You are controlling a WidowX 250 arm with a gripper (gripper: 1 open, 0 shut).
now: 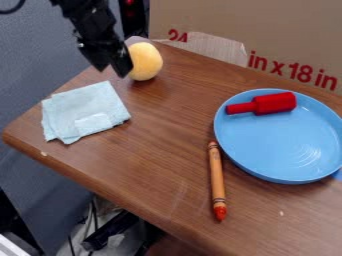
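Note:
The black gripper (110, 62) hangs at the top left, just left of a round yellow object (147, 61) on the wooden table; whether its fingers are open or shut is unclear. Below it lies a folded pale blue cloth (84, 112). A blue plate (278, 150) holds a red cylindrical object with a narrow handle (270, 103) near its far rim. An orange crayon (217, 182) lies along the left of the plate.
A cardboard box (241, 30) stands along the back. The middle of the table (160, 150) is clear. The table's front-left edge drops to the floor.

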